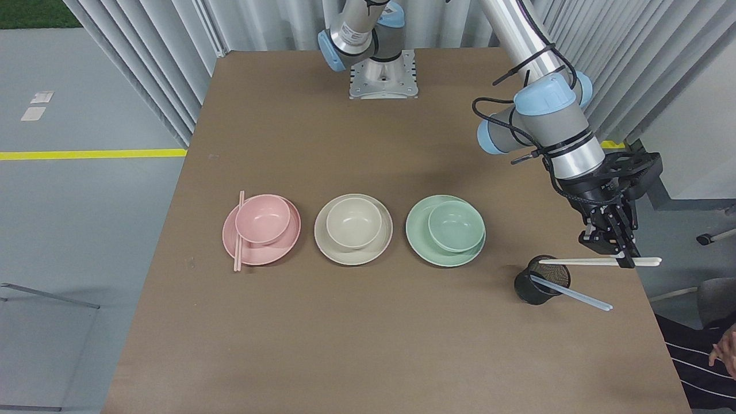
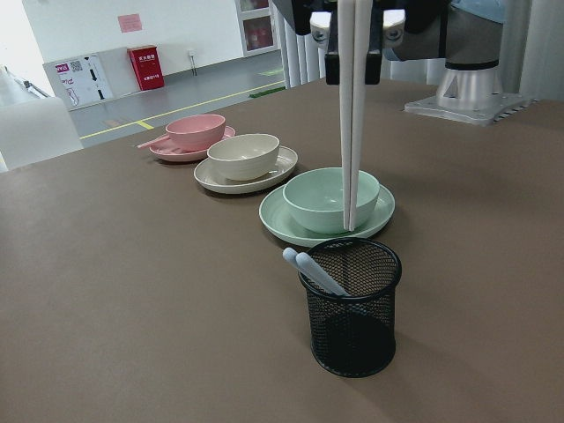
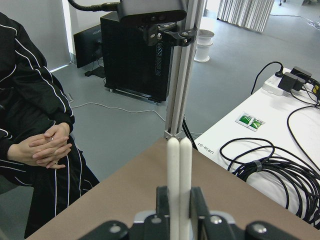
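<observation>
My gripper (image 1: 624,255) is shut on a pair of white chopsticks (image 1: 572,261), seen upright in the left view (image 2: 352,115) and pointing away in the wrist view (image 3: 178,185). They hang just over a black mesh pen cup (image 1: 535,286), which holds light blue chopsticks (image 1: 579,295) leaning out. Pink (image 1: 262,217), cream (image 1: 353,222) and green (image 1: 455,224) bowls stand on matching plates in a row; pink chopsticks (image 1: 237,252) rest on the pink plate's left side.
The table (image 1: 331,331) is clear in front and behind the dishes. My own arm's base (image 1: 383,88) stands at the back. A seated person (image 3: 35,150) is beside the right edge, near a white table (image 3: 225,125) with cables.
</observation>
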